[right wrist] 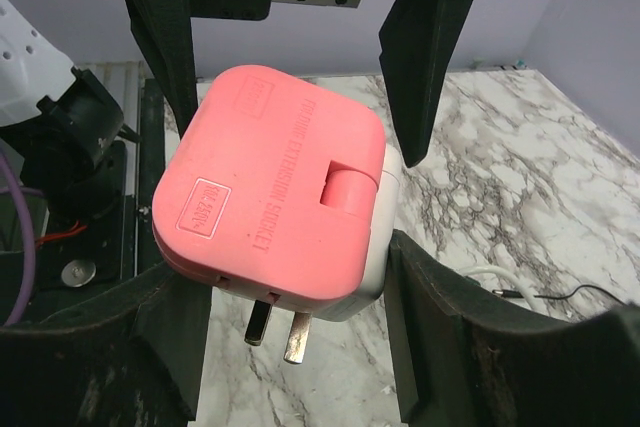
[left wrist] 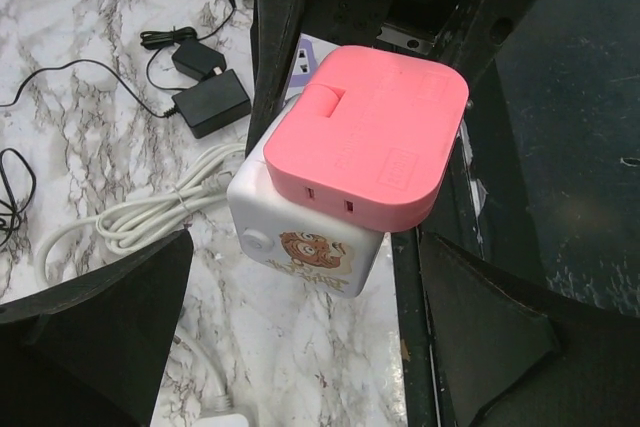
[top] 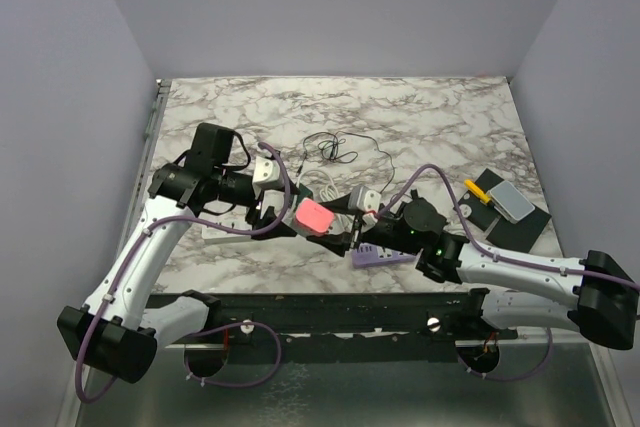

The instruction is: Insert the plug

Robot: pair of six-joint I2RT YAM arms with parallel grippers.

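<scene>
The pink and white cube plug (top: 314, 215) hangs in the air between my two arms. In the right wrist view, its pink face (right wrist: 270, 187) is turned to the camera, with two metal prongs (right wrist: 297, 337) pointing down. My right gripper is shut on it, the white side lying against one finger. My left gripper stands open, its fingertips on either side of the plug with a gap at the white side. From the left wrist view, the white body (left wrist: 305, 247) bears a tiger print. Contact at the pink edge is unclear.
A purple power strip (top: 380, 255) lies below the right arm. On the left a white strip (top: 225, 234) lies partly beneath the left arm. Black adapters (left wrist: 212, 104) and coiled white cable (left wrist: 150, 212) lie nearby. The back of the marble table is clear.
</scene>
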